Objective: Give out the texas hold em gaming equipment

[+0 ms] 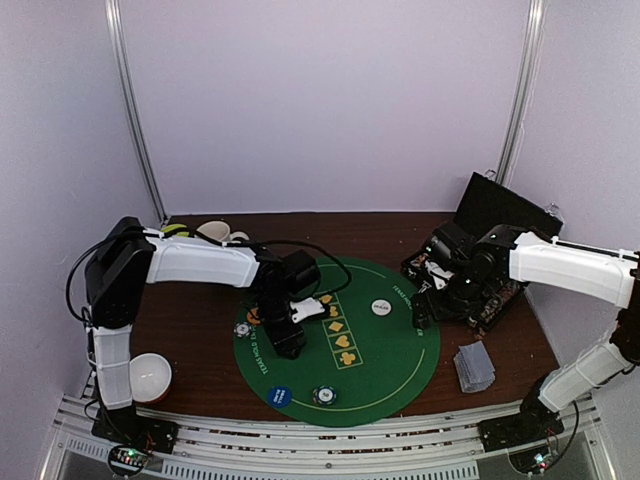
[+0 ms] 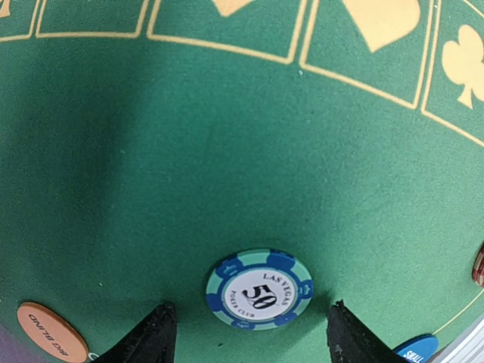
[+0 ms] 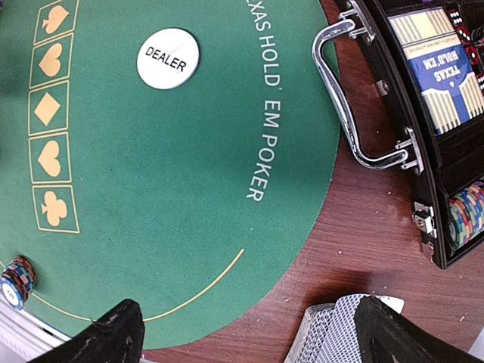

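Note:
My left gripper is open low over the green mat (image 1: 375,360), straddling a blue "50" chip (image 2: 259,290). An orange BIG BLIND disc (image 2: 52,331) and a blue small blind disc (image 1: 279,396) lie nearby. A chip stack (image 1: 324,395) sits at the front of the mat. My right gripper is open above the right side, near the white DEALER disc (image 3: 168,58), the black chip case (image 3: 418,181) with a boxed card deck (image 3: 437,72), and loose cards (image 1: 473,368).
A white bowl (image 1: 149,378) stands front left; mugs (image 1: 213,229) stand at the back left behind my left arm. The case's raised lid (image 1: 502,206) is at back right. The back middle of the table is clear.

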